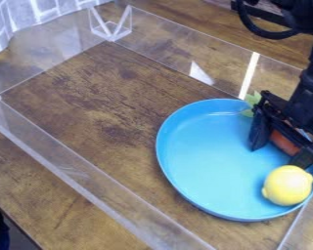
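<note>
My black gripper (280, 128) reaches in from the right over the back right of a blue plate (205, 156). It is around an orange-red item (286, 143) with some green (250, 100) behind it, like a carrot, mostly hidden by the fingers. Whether the fingers are closed on it is unclear. A yellow lemon-like ball (288, 185) sits at the plate's front right.
Clear acrylic walls (81, 186) enclose the wooden table (94, 107). The left and middle of the table inside them are bare. A white patterned cloth (13, 18) is at the back left.
</note>
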